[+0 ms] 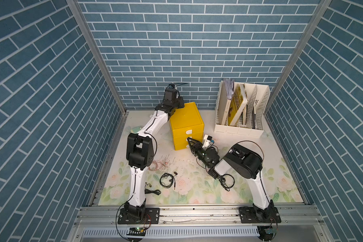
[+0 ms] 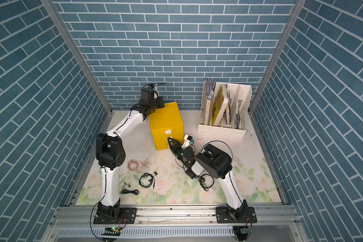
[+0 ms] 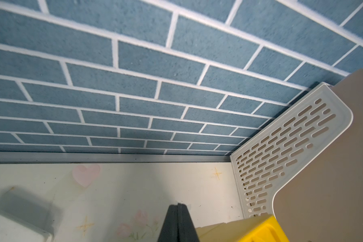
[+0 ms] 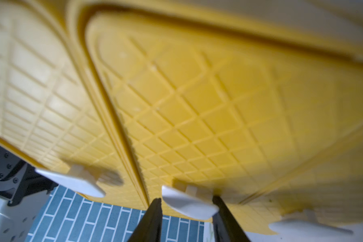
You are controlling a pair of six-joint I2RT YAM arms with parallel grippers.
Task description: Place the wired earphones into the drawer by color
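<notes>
A yellow drawer box (image 1: 186,117) stands at the table's middle back, its drawers closed, with white tab handles. In the right wrist view my right gripper is open, its fingers on either side of one handle (image 4: 187,203). At the box's back left corner is my left gripper (image 1: 180,102); its tips (image 3: 177,207) are shut, nothing visible between them. On the table lie pinkish earphones (image 2: 138,164), a coil of black earphones (image 2: 146,180) and a second dark bundle (image 2: 129,191). Another black coil (image 2: 206,182) lies partly under the right arm.
A white file rack (image 1: 238,129) holding papers and folders stands to the right of the box, by the back wall. Between the arms, the front middle of the flowered table (image 1: 197,189) is clear.
</notes>
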